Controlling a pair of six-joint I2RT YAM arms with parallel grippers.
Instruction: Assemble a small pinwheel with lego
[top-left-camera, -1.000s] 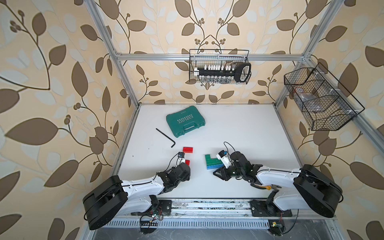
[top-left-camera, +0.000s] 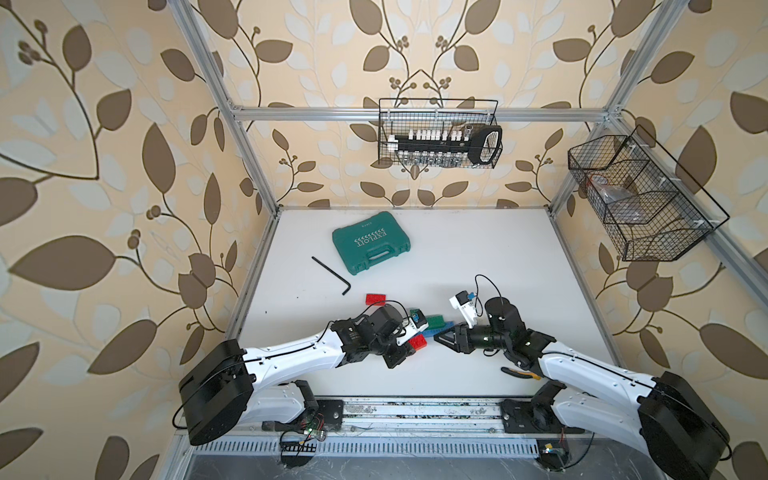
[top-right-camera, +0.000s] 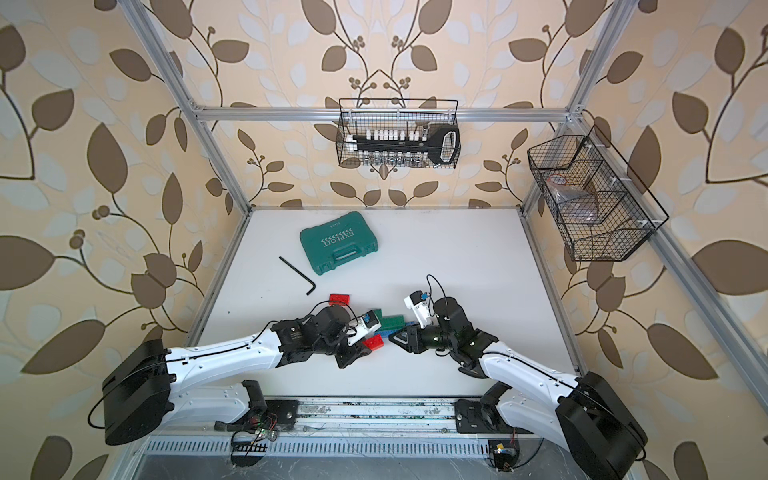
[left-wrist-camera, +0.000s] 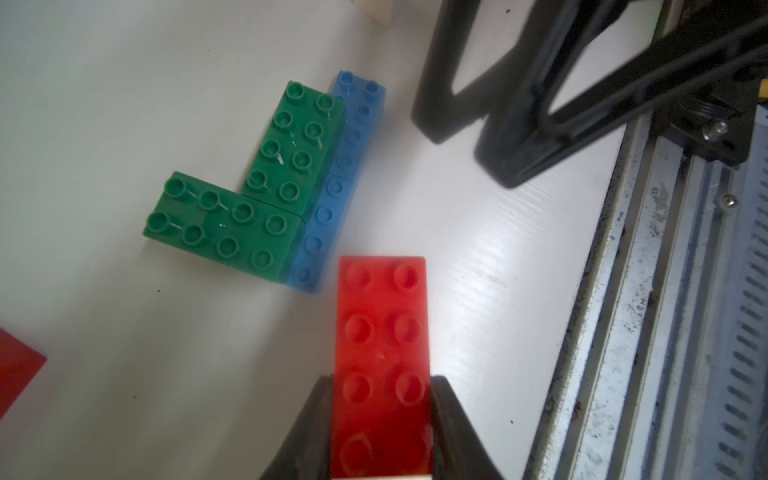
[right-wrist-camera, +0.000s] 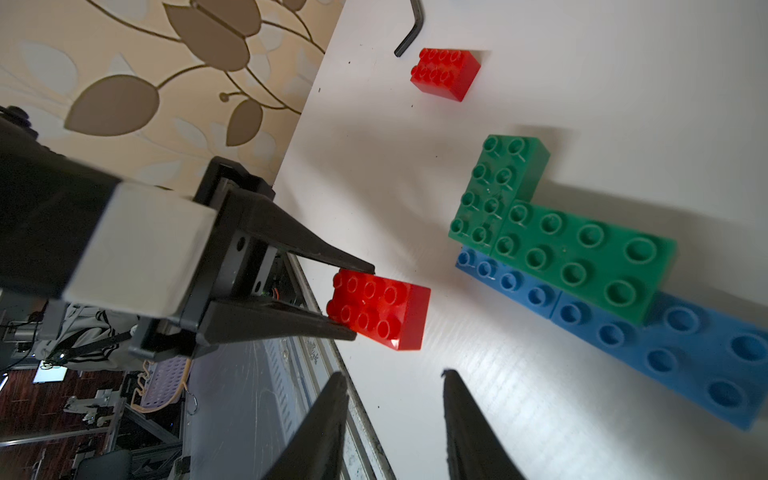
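Observation:
My left gripper is shut on a red brick (left-wrist-camera: 382, 328), held above the table, studs up, near the lego build. That build is two green bricks (right-wrist-camera: 584, 248) in an L shape along blue bricks (right-wrist-camera: 656, 344) on the table (top-left-camera: 496, 248). My right gripper stands part open with nothing between its fingers, just right of the held brick and over the near side of the build. A second red brick (right-wrist-camera: 444, 73) lies loose at the back left of the build.
A green case (top-left-camera: 369, 240) and a black hex key (top-left-camera: 328, 272) lie toward the back left. Orange-handled pliers (top-left-camera: 520, 373) lie by the right arm's base. Wire baskets (top-left-camera: 640, 200) hang on the walls. The back right of the table is clear.
My left gripper has moved right with the red brick, toward the build. My right gripper rose and moved slightly right over the last second.

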